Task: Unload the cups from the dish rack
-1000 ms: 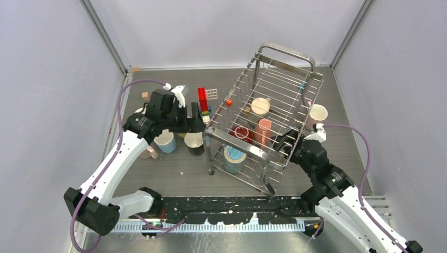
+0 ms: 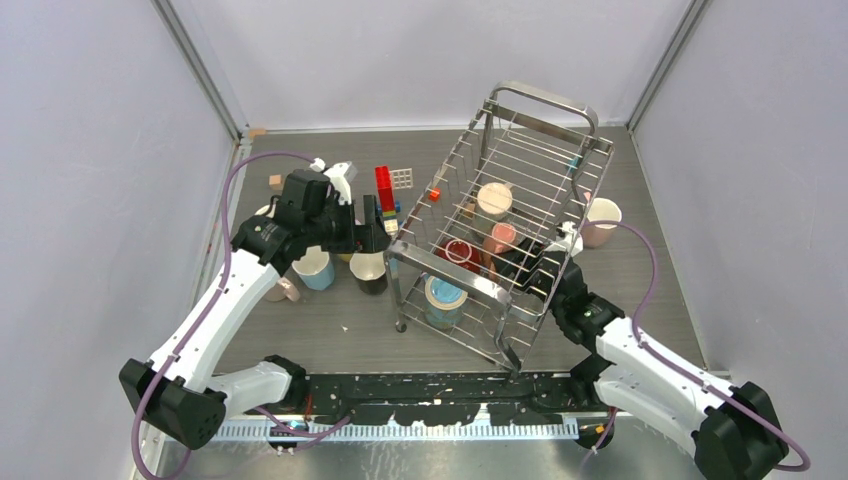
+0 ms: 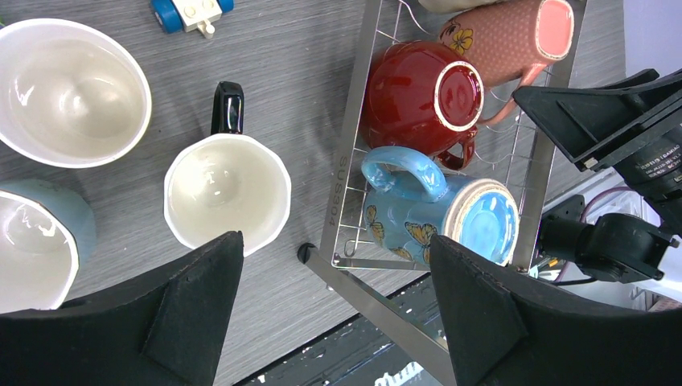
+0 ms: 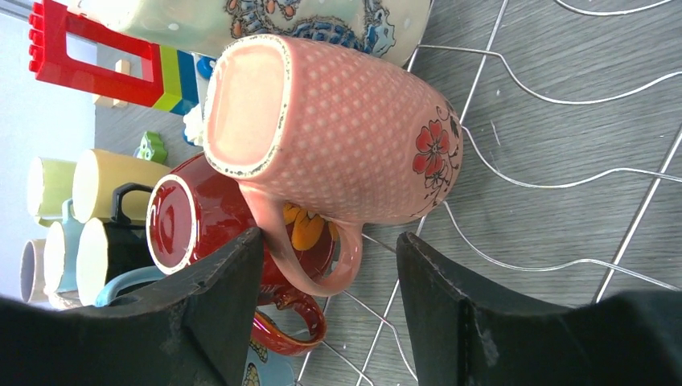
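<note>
The metal dish rack [image 2: 540, 150] holds several cups: a pink mug [image 4: 338, 121], a dark red mug [image 3: 410, 96], a blue mug [image 3: 410, 217] and a pale patterned cup [image 4: 322, 20]. My right gripper reaches into the rack from the right, its part-open fingers around the lower part of the pink mug's handle; whether they touch it I cannot tell. My left gripper hangs open above the rack's left end, with nothing visible between its fingers but the rack and table below.
Several cups, including a black one with white inside [image 3: 225, 189] and a light blue one [image 2: 314, 270], stand left of the rack. Toy bricks [image 2: 384, 190] lie at the back. Another cup [image 2: 603, 220] stands right of the rack; side walls bound the table.
My right arm has moved left and further into the rack, to the pink mug. The left arm has barely moved, and the cups outside the rack show no visible movement, but the pink mug has turned slightly, its handle shifting left.
</note>
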